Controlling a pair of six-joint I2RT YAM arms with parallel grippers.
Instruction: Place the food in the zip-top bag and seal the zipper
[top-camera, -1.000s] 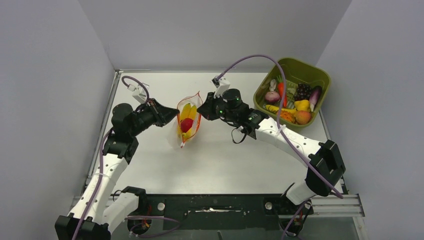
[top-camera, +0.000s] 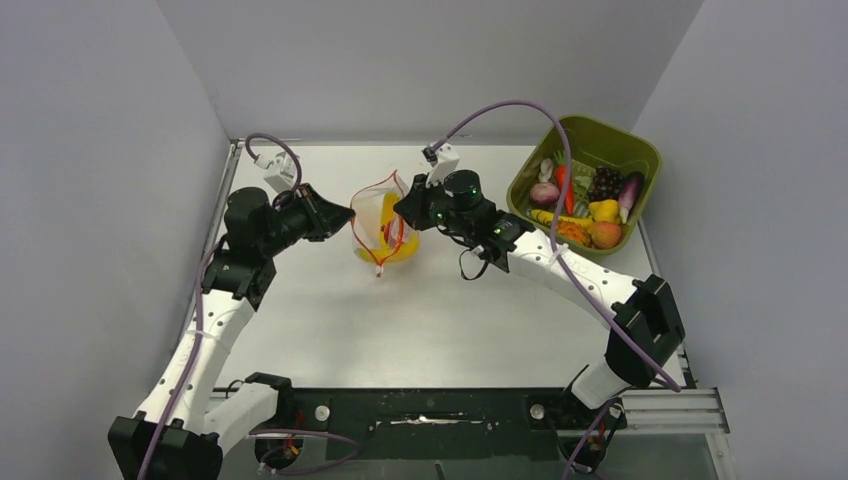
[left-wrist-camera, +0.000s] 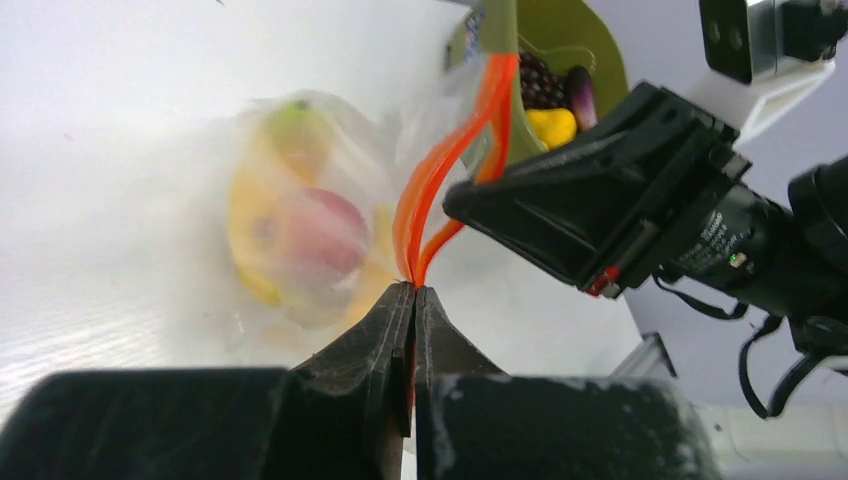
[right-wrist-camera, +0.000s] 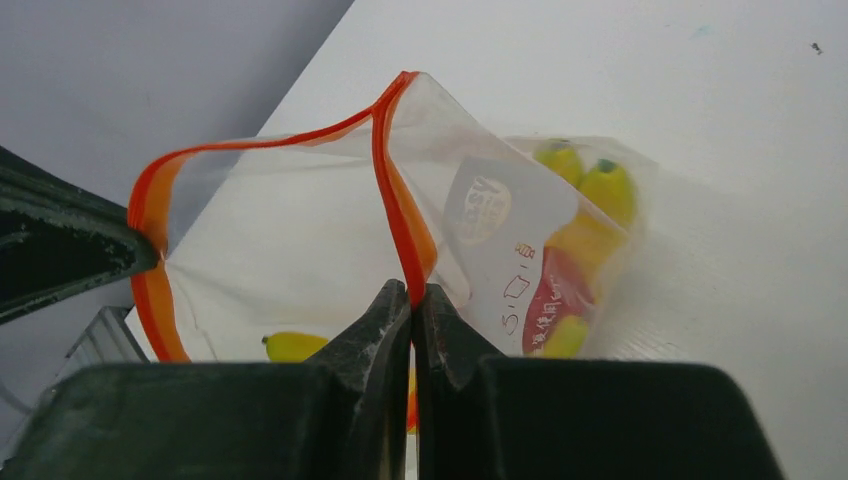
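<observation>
Between my two arms hangs a clear zip bag (top-camera: 364, 208) with an orange-red zipper rim, its mouth gaping as a loop. Yellow food (top-camera: 388, 205) lies inside it, and a red fruit (left-wrist-camera: 325, 235) shows through the plastic in the left wrist view. On one side of the mouth, my left gripper is shut on the zipper rim (left-wrist-camera: 432, 185). Opposite, my right gripper is shut on the other side, with the orange strip (right-wrist-camera: 395, 190) running down between its fingertips. The bag's lower part is partly hidden in both wrist views.
A green basket (top-camera: 520, 190) of toy fruit and vegetables stands at the back right, beyond the right arm. The white table (top-camera: 400, 340) is bare in front of the bag. A grey wall (top-camera: 430, 70) rises behind.
The left gripper shifted slightly left. The bag and its food have swung about, and the rim's front corner sits farther back and to the right.
</observation>
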